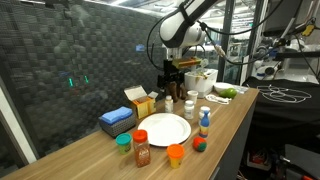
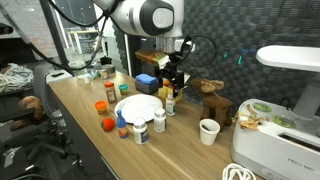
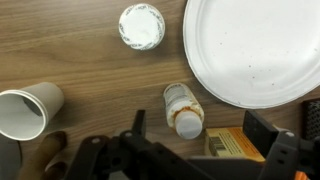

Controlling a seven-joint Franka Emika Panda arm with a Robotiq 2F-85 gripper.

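Observation:
In the wrist view my gripper stands open, its fingers on either side of a small bottle with a white cap, nothing gripped. From the side, the gripper hangs above that white bottle, pointing down. Exterior view 2 likewise has the gripper over the bottle, which is upright close to the plate's edge. A large white plate lies beside it, bare on top.
A yellow box is close to the right finger. A brown stuffed animal and white cup stand nearby. White bottles, a blue bottle, a tomato and an orange cup line the near side.

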